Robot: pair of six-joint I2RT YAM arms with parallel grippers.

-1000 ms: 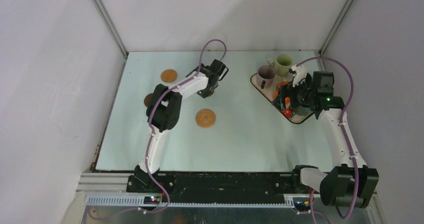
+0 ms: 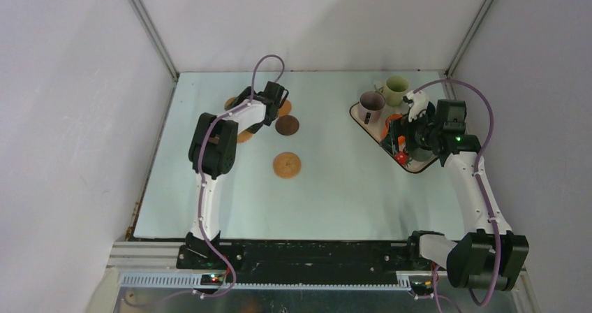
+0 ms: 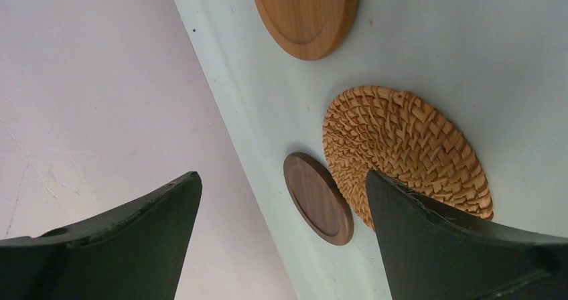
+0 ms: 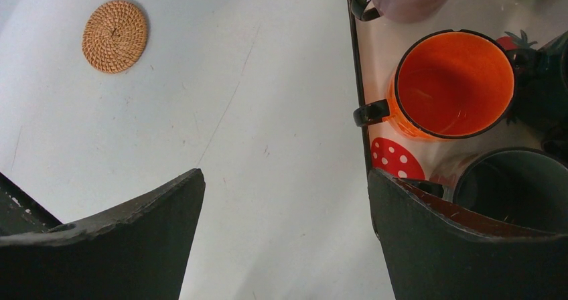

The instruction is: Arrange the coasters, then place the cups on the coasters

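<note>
Coasters lie on the table: a woven one (image 2: 286, 165) at middle, a dark one (image 2: 287, 125); in the left wrist view a round wooden one (image 3: 305, 9), a woven one (image 3: 406, 146) and a darker one (image 3: 317, 196). My left gripper hangs open over them, empty. My right gripper is open over the cup tray's edge, beside an orange cup (image 4: 453, 84), a grey cup (image 4: 507, 189) and a mauve cup (image 2: 371, 105).
The tray (image 2: 361, 122) at the right also holds a green cup (image 2: 396, 91) and a dark cup, partly hidden. The table's front is clear; walls border the sides and back.
My left arm swung left from the dark coaster over the other coasters. The right arm and the cups have not moved.
</note>
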